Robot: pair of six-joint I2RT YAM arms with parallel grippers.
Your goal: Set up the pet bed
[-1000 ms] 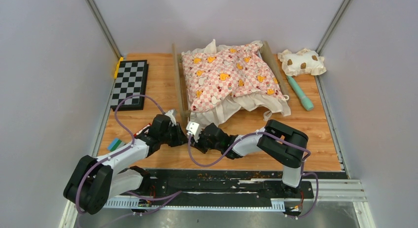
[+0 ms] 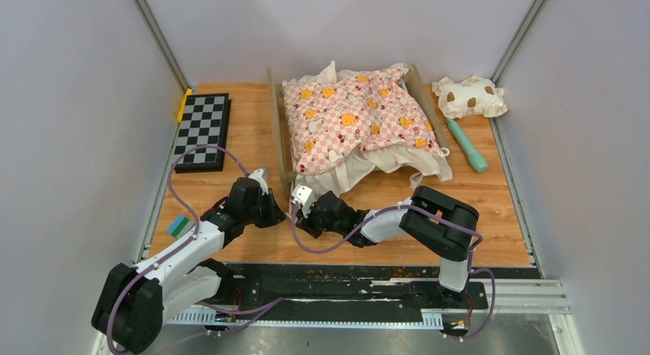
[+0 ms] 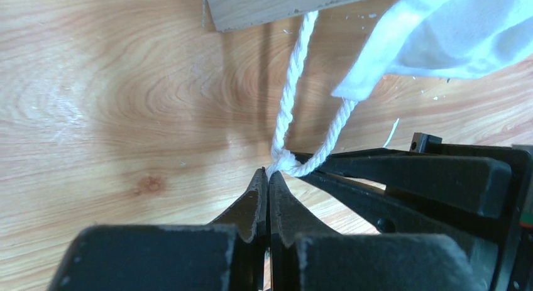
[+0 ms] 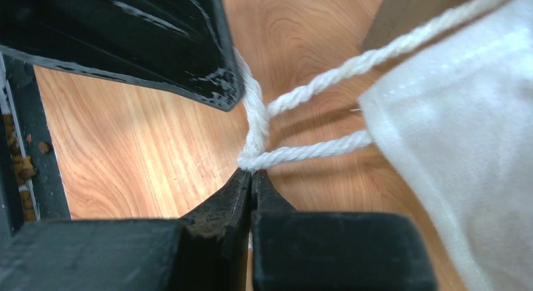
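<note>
A pet bed with a wooden frame [image 2: 277,133] carries a cushion [image 2: 326,133] with a pink checked cover and orange prints. White rope [image 3: 286,105] runs out from under the frame's corner and also from the white cloth's corner [image 3: 361,80]. Both strands meet in a crossing or loose knot at the grippers. My left gripper is shut on one rope end. Close beside it, my right gripper is shut on the other rope end, a wisp of it showing below the fingertips. How tightly the strands are tied cannot be told.
At right lie a small frilled pillow [image 2: 469,98] with brown spots and a teal bottle-shaped object [image 2: 467,146]. A checkered board [image 2: 203,131] is at left, a blue-green block [image 2: 180,226] in front of it. Open floor lies right of the arms.
The left gripper has since moved slightly left, away from the right one, drawing the crossing tauter. The right arm stays put.
</note>
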